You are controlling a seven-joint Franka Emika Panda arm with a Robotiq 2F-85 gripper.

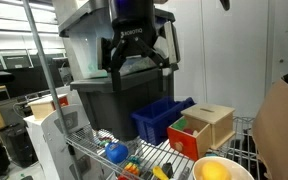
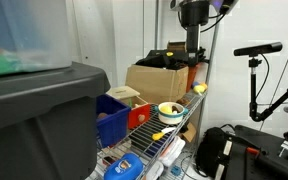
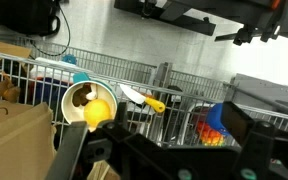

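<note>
My gripper (image 1: 140, 68) hangs in the air above a wire rack (image 1: 91, 143), its fingers wide apart with nothing between them. In the wrist view, the rack lies below the dark fingers (image 3: 77, 143). A white bowl (image 3: 72, 113) on the rack holds a round yellow thing (image 3: 97, 111). Beside it lies a knife-like utensil with a yellow handle (image 3: 155, 104). Further along, a blue round object (image 3: 216, 118) is partly covered by one finger. Exterior view 2 has the gripper (image 2: 192, 55) high above the bowl (image 2: 171, 112).
A blue bin (image 1: 159, 118) and a wooden box (image 1: 206, 128) stand at the rack's back. Large dark tubs (image 1: 124, 101) rise on the left, and a cardboard box (image 1: 285, 125) blocks the right side. Cluttered floor (image 3: 139, 45) borders the rack.
</note>
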